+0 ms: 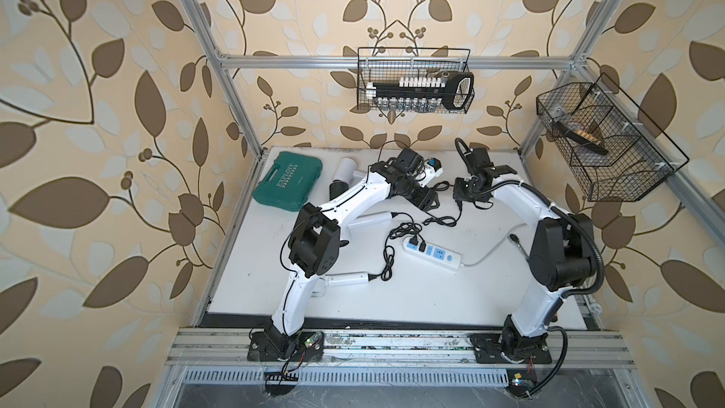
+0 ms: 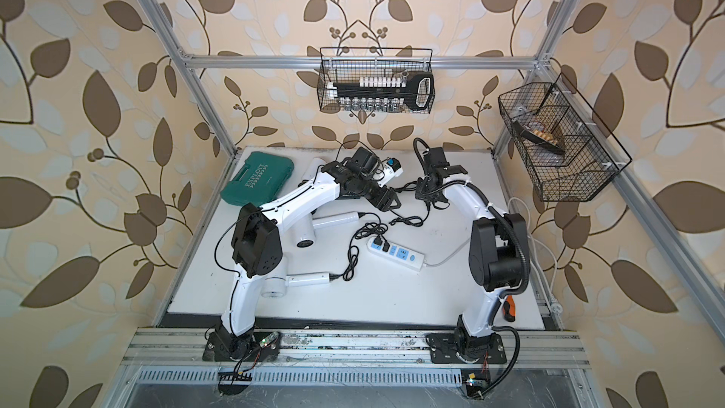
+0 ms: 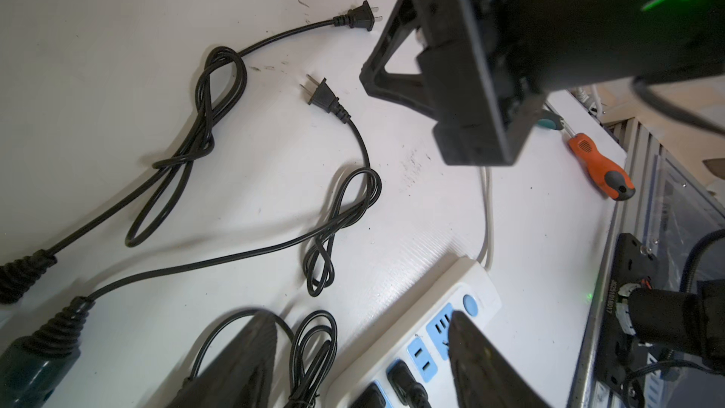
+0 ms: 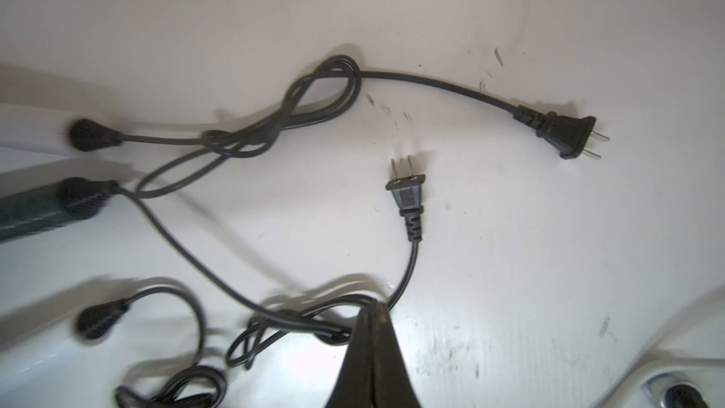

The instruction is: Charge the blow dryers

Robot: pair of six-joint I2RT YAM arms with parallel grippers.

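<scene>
A white power strip [image 1: 434, 252] lies mid-table with two black plugs [image 3: 408, 385] in its left-end sockets; the other sockets are empty. Two loose two-prong plugs [image 4: 568, 134] rest on the table, one from a white dryer [image 4: 34, 130], the other from a dark green dryer [image 4: 45, 210]. Over the green dryer's knotted cord [image 4: 302, 321], the right gripper is shut; nothing shows clearly between its fingers. My left gripper hangs open above the table, empty. Two more white dryers [image 2: 336, 220] lie at left.
A green case [image 1: 287, 180] occupies the back left corner. An orange-handled screwdriver [image 3: 600, 166] sits by the right edge. Coiled cords [image 1: 408, 230] crowd the area left of the strip; the front right of the table is mostly clear. Wire baskets [image 1: 414, 81] hang above.
</scene>
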